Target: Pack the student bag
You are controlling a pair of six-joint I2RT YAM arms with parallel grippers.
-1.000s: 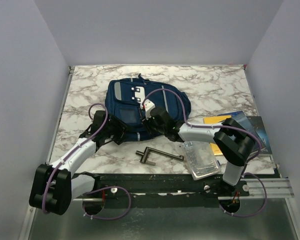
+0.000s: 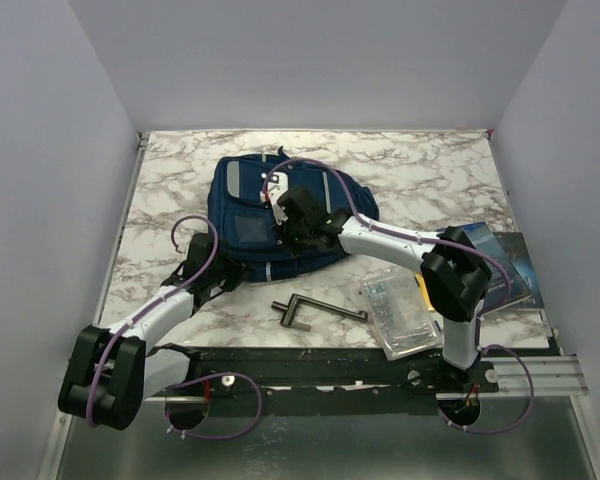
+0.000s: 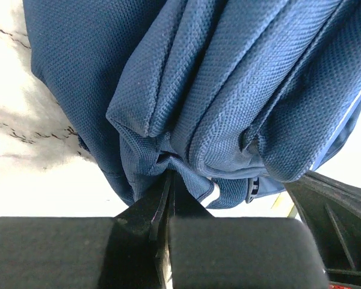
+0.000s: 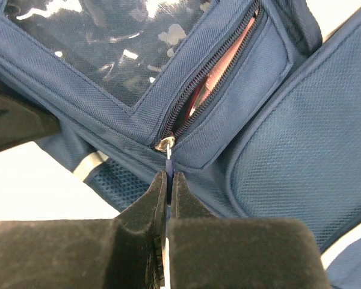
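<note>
The navy bag lies flat at the table's centre. My left gripper is at its lower-left corner; in the left wrist view its shut fingers press into folded navy fabric. My right gripper is shut at a front pocket, its tips on the metal zipper pull. That pocket's zipper gapes, showing something pink inside. A clear window panel sits beside it.
To the right lie a clear pouch and dark blue books with something yellow, partly under my right arm. A metal L-shaped piece lies in front of the bag.
My right gripper has moved a little left and up along the bag. My left gripper has shifted slightly down and left, and the bag slightly left.
</note>
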